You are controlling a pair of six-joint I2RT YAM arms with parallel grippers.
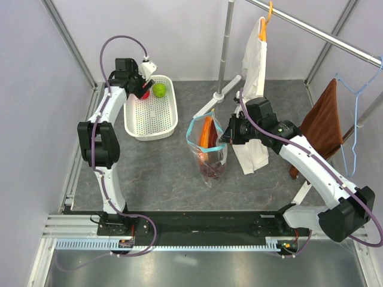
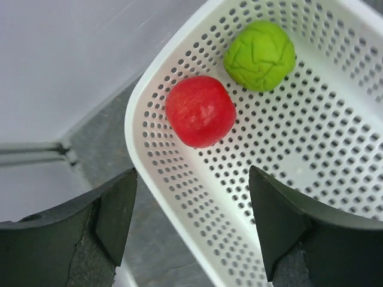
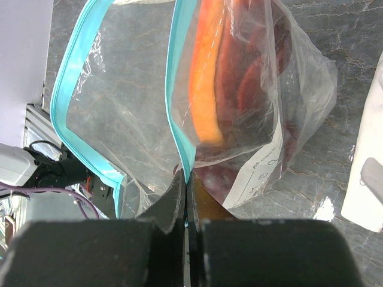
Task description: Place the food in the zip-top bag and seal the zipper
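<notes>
A white perforated basket (image 1: 149, 125) holds a red fruit (image 2: 200, 110) and a green ball-like vegetable (image 2: 259, 55). My left gripper (image 1: 141, 84) hangs over the basket's upper left, open, its fingers empty above the red fruit. The clear zip bag (image 1: 210, 168), rimmed in light blue, stands mid-table with orange and dark red food inside (image 3: 206, 89). My right gripper is shut on the bag's blue zip edge at its right side, the mouth standing open.
A clothes rail (image 1: 317, 37) with white cloth, brown cloth (image 1: 318, 125) and hangers stands at the right. White cloth lies beside the bag. Grey table is clear below the basket.
</notes>
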